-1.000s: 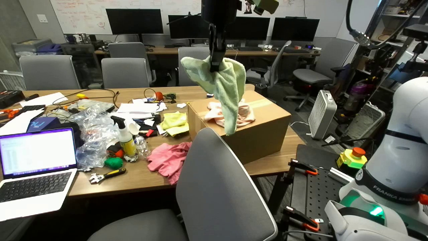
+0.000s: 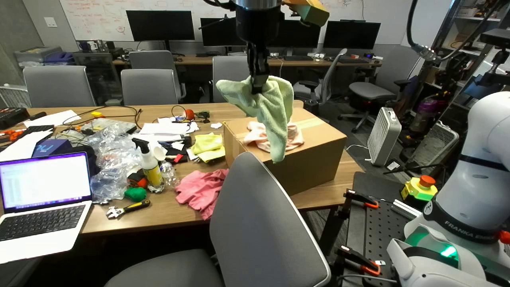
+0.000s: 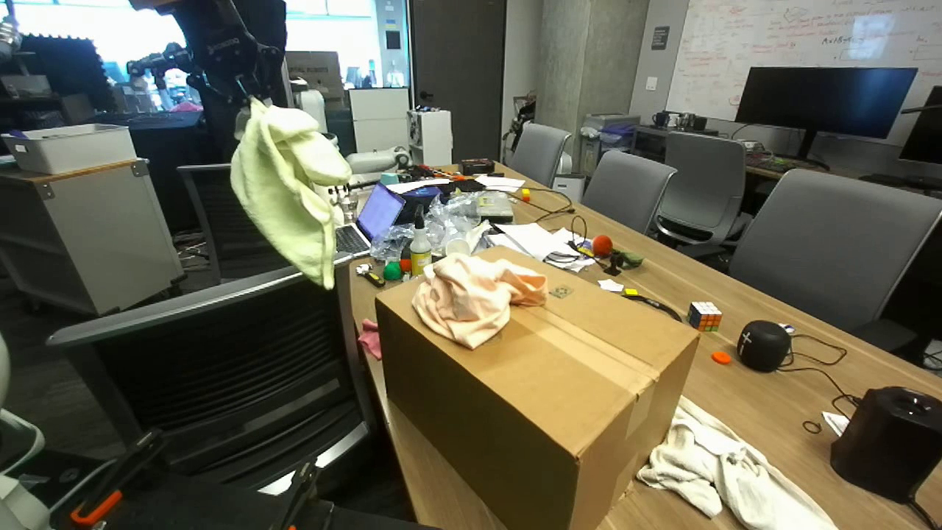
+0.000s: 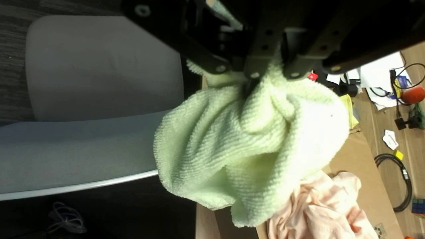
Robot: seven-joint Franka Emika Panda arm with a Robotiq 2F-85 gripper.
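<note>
A pale green cloth [image 2: 273, 112] hangs in folds from my gripper [image 2: 257, 88], which is shut on it. In the second exterior view the cloth [image 3: 287, 181] dangles in the air above the back of a chair, clear of the box. The wrist view shows the cloth [image 4: 223, 147] bunched below the fingers, which hide the exact pinch. A peach cloth [image 3: 472, 296] lies crumpled on top of a cardboard box [image 3: 565, 371]. On the table left of the box rests a pink cloth [image 2: 203, 189].
A grey chair [image 2: 263, 205] stands in front of the table. Yellow cloths [image 2: 208, 146], a spray bottle [image 2: 150, 167] and a laptop [image 2: 43, 201] crowd the table's left part. A white cloth [image 3: 733, 468] lies beside the box. The far part of the box top is bare.
My gripper and the green cloth have come slightly lower in the first exterior view. The cloth still hangs from the gripper, and the things on the table have not moved.
</note>
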